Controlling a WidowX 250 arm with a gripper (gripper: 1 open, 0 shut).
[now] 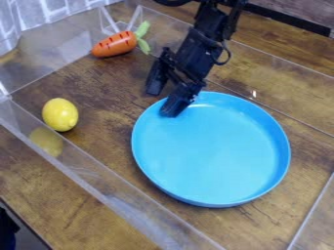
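Observation:
A black robot arm reaches down from the top centre, its gripper (pixel 174 94) low over the far-left rim of a large blue plate (pixel 209 154). The fingers are dark and overlap in this view, so whether anything is between them is hard to see. A yellow lemon-like object (pixel 61 114) lies on the wooden table at left. An orange carrot with a green top (pixel 117 42) lies at the upper left.
A clear plastic wall (pixel 78 181) runs diagonally along the lower left. Bare wood (pixel 98 78) lies between the carrot and the lemon, and more open table is to the right of the plate.

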